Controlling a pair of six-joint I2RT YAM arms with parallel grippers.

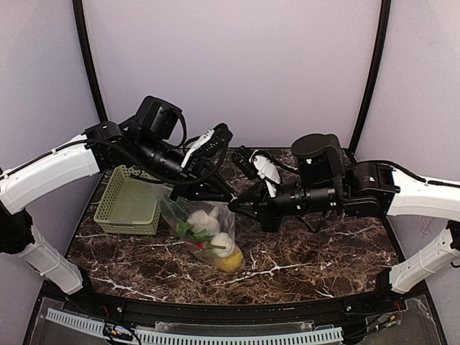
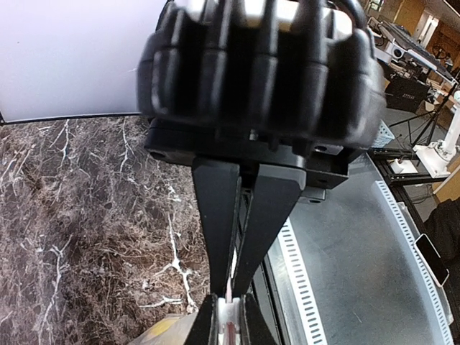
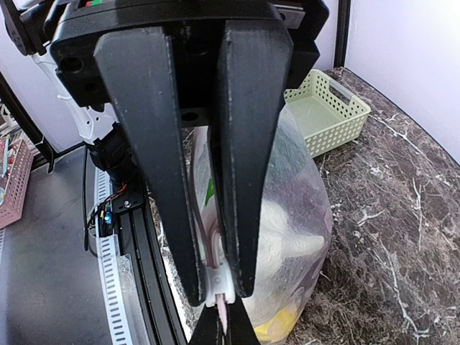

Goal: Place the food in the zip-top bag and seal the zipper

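A clear zip bag (image 1: 205,237) holding white produce, green leaves and something yellow hangs below my two grippers, which meet tip to tip at its top. My left gripper (image 1: 228,197) is shut on the zipper end, a small white slider (image 3: 219,284) with a pinkish strip visible at the fingertips. My right gripper (image 1: 238,205) is shut at that same spot; whether anything is between its fingertips is hard to tell in the wrist views. The bag's contents show partly through the plastic (image 3: 280,244) in the right wrist view.
A pale green perforated basket (image 1: 126,208) stands at the left back of the dark marble table. The table's front right is clear. Metal rails run along the front edge.
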